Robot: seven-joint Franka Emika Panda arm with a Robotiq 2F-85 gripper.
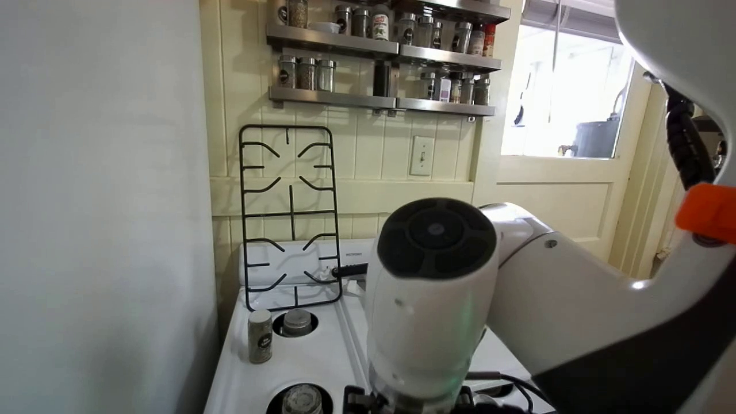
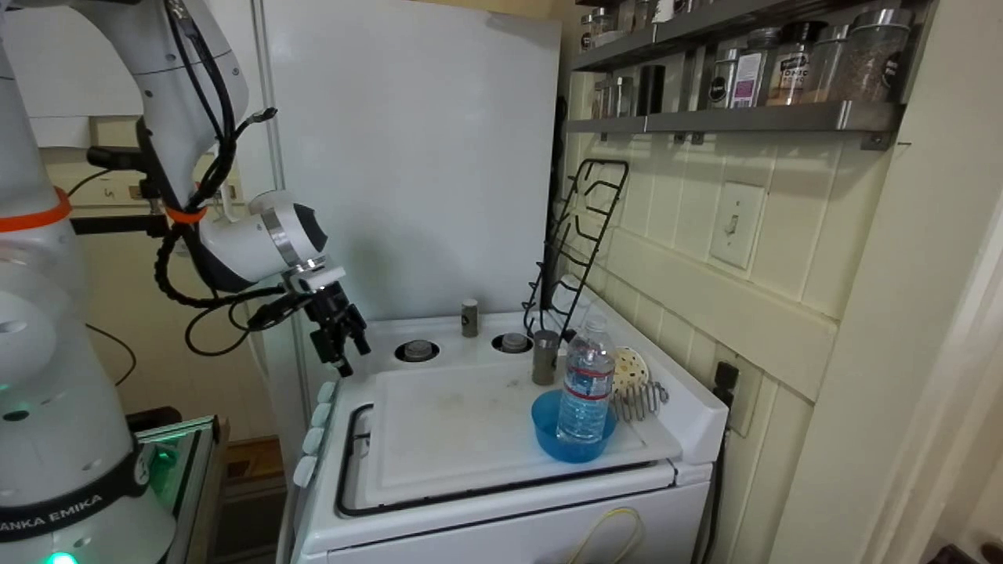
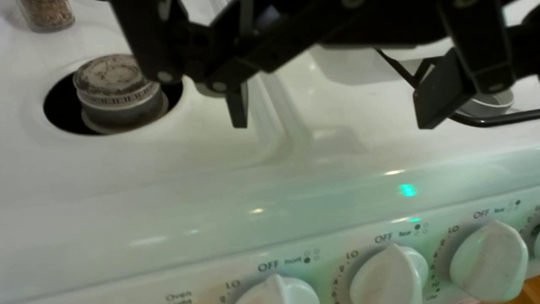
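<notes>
My gripper stands open over the front of the white stove (image 3: 324,144), its black fingers well apart and nothing between them. In exterior view 2 the gripper (image 2: 354,359) hangs near the front edge, above the row of knobs. A spice jar (image 2: 470,318) stands upright by the far burners. Another jar (image 2: 545,357) is beside the blue bowl (image 2: 575,451), which has a clear water bottle (image 2: 584,399) standing in it. The arm hides most of the stove's right side in exterior view 1.
A black grate (image 1: 292,214) leans upright against the back wall. Two bare burners (image 2: 416,351) sit on the side by the large white panel (image 2: 404,141). Utensils (image 2: 639,399) lie behind the bowl. Shelves (image 1: 331,41) of spice jars hang above. The stove's white centre cover is mostly clear.
</notes>
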